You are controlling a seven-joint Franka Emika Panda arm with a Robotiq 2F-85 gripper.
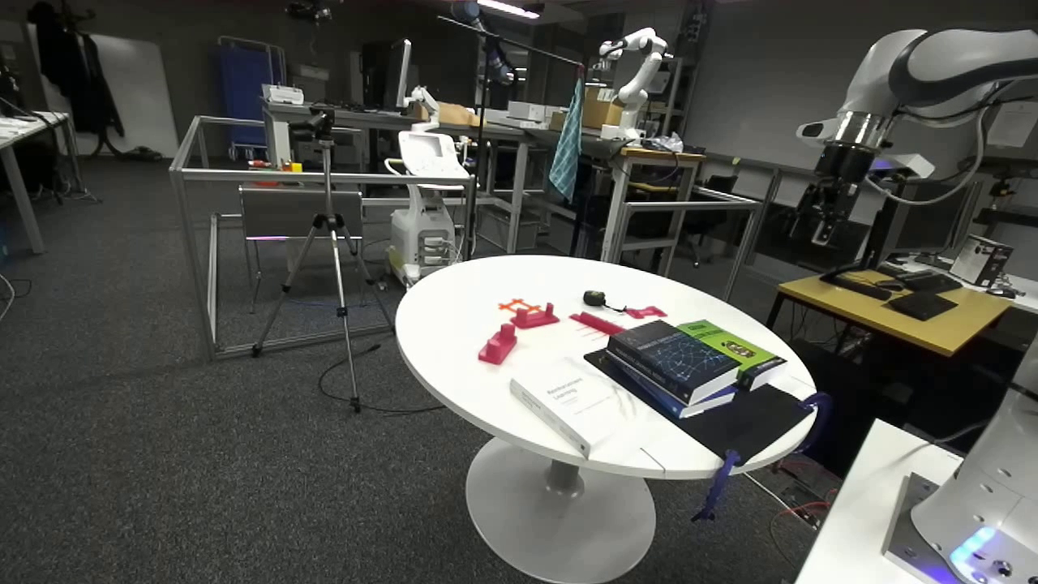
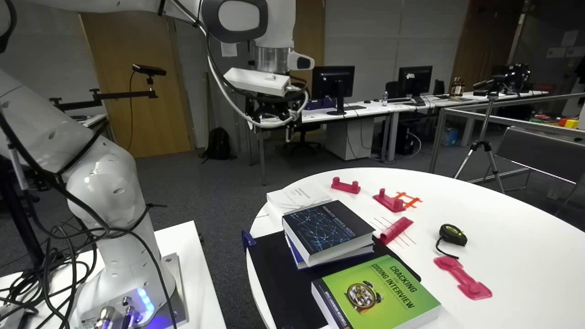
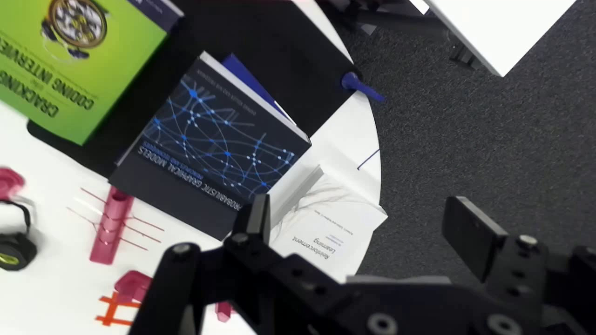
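High above the table, my gripper stands open with nothing between its fingers; the white Reinforcement Learning book [image 3: 324, 231] and the floor show below the gap in the wrist view. That white book lies flat near the table's edge. Beside it, a dark Probabilistic Graphical Models book [image 2: 329, 225] rests on a blue book [image 2: 296, 253]. The green Cracking the Coding Interview book [image 2: 378, 293] lies next to this stack. Under the stack is a black mat [image 2: 274, 277], held at the table's edge by blue clamps [image 3: 360, 86].
On the white round table [image 1: 457, 341] several pink printed parts [image 1: 499, 345], an orange lattice piece [image 2: 408, 200] and a black tape measure [image 2: 453, 235] lie away from the books. The table's far side is mostly bare.
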